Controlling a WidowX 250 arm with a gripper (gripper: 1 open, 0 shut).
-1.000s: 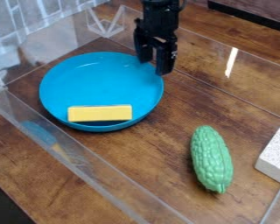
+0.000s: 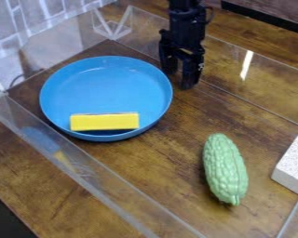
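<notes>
My black gripper (image 2: 181, 60) hangs at the top centre, low over the table just behind and right of a blue round plate (image 2: 104, 91). Its fingers are dark and small, so their opening is unclear. A yellow block (image 2: 104, 122) lies in the front part of the plate. A green ridged gourd-like vegetable (image 2: 225, 170) lies on the wooden table at the lower right.
A white block (image 2: 292, 165) sits at the right edge. Clear panels border the wooden table (image 2: 139, 186). The middle right and lower centre of the table are free.
My gripper has shifted slightly to the right. The plate, yellow block, green vegetable and white block look unmoved.
</notes>
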